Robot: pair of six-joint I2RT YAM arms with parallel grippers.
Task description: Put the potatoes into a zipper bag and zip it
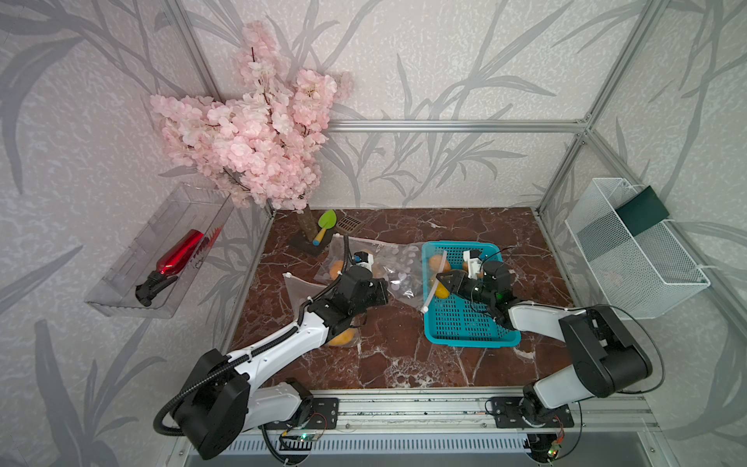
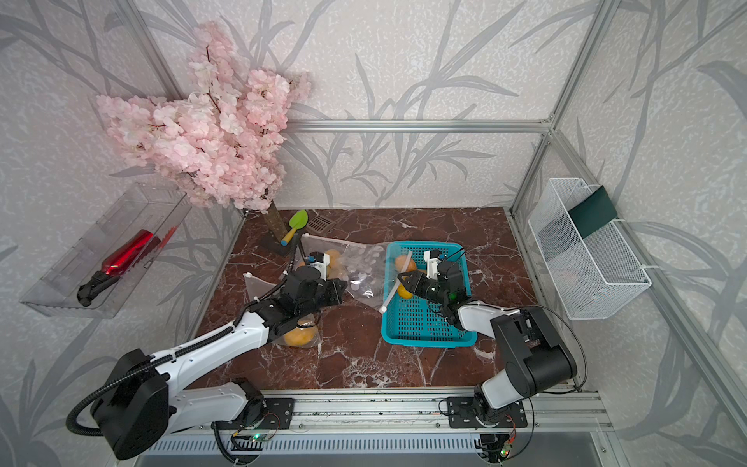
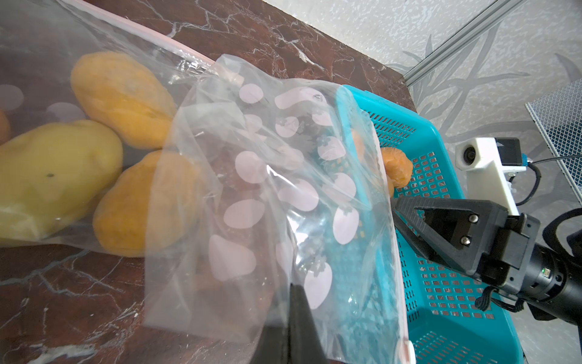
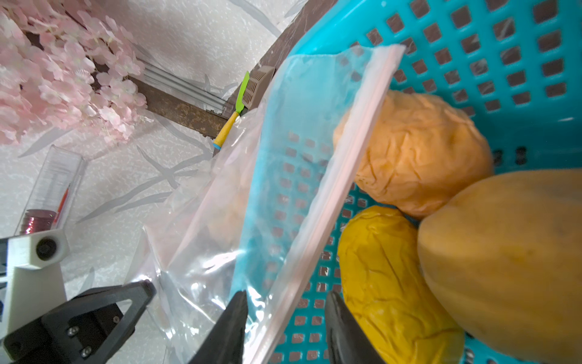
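Observation:
A clear zipper bag with pale spots point(image 3: 242, 215) stretches toward the blue basket point(image 3: 451, 330), its white zip strip point(image 4: 339, 182) over the basket's left part. Several potatoes point(image 3: 51, 173) show behind clear film left of it; whether that is the same bag, I cannot tell. My left gripper is shut, the film gathered at its fingertips. Over the basket, my right gripper stands part open, the zip strip passing between its fingers as seen from its wrist. An orange potato point(image 4: 421, 154), a yellow one point(image 4: 388, 273) and a tan one point(image 4: 515, 261) lie in the basket.
Another clear bag part with a yellow potato point(image 1: 342, 337) lies under the left arm. A green-and-yellow scoop point(image 1: 325, 224) rests near the flower tree's base point(image 1: 309, 243). Bare table point(image 1: 397, 350) lies in front, between the arms.

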